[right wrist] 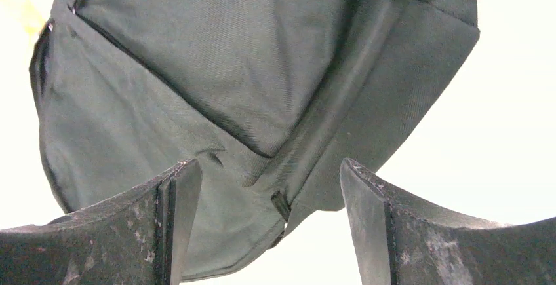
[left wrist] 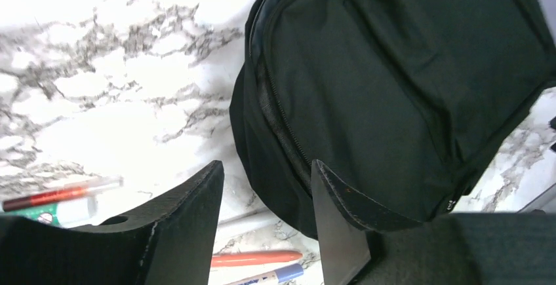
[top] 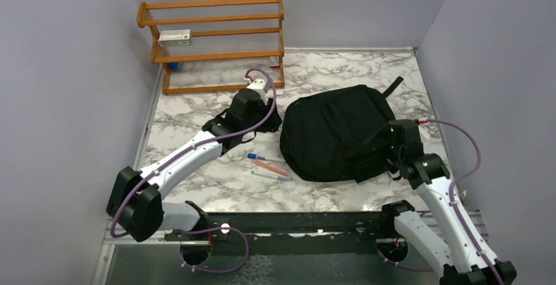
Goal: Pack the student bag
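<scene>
A black bag [top: 334, 134] lies flat on the marble-patterned table, its zipper edge [left wrist: 278, 111] facing left. Past the bag's upper left edge, my left gripper [top: 274, 120] hangs with its fingers apart and nothing between them. My right gripper [top: 377, 144] is open above the bag's right part; in its wrist view, black cloth [right wrist: 262, 121] spreads below the fingers, not gripped. Several pens lie left of the bag's lower edge: a blue-capped marker [top: 256, 156], an orange pen [top: 270, 167] and a pale pen with a blue end [top: 265, 175]. The bag's inside is hidden.
At the back left stands a wooden rack [top: 216, 56] with a white box [top: 174, 37] on its shelf and a small red-and-white box [top: 275, 62] lower right. A strap [top: 393, 86] sticks out from the bag's upper right. Table left of the bag is mostly bare.
</scene>
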